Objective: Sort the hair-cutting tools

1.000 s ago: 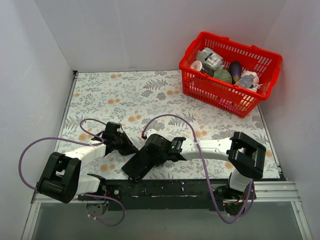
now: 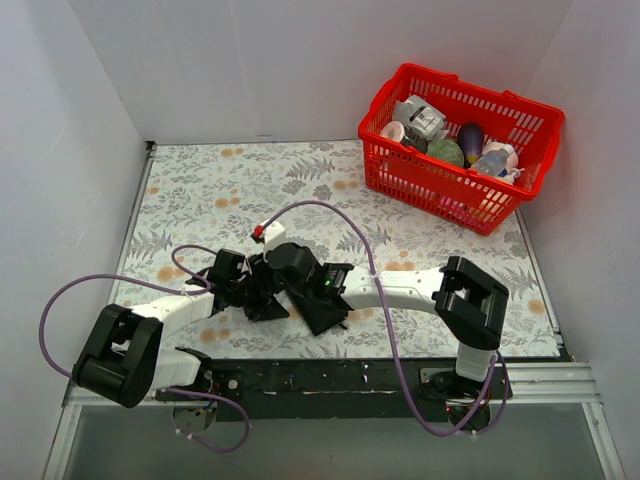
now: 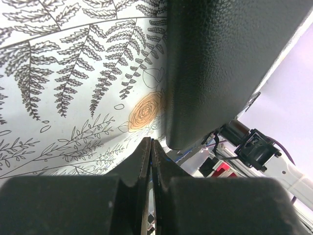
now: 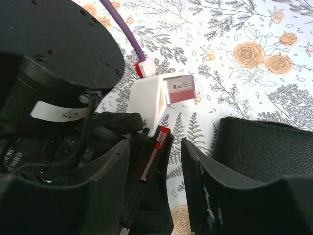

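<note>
A black leather-like case lies on the patterned cloth near its front edge, partly under my right arm. In the right wrist view, the case is to the right of my right gripper. That gripper's fingers stand apart, with the case outside them; part of the left gripper's black body shows behind the gap. My left gripper is shut, its tips close beside the lower end of the case, nothing visible between them. Whether tips and case touch, I cannot tell. No cutting tools show.
A red basket with mixed items stands at the back right. Both arms crowd together at the front middle, the left gripper's white camera mount close to my right gripper. The back left of the cloth is clear.
The case has swung from slanting at the front, through a narrow raised pose, to lying further right. My right arm has shifted left and back; the left gripper has turned slightly.
</note>
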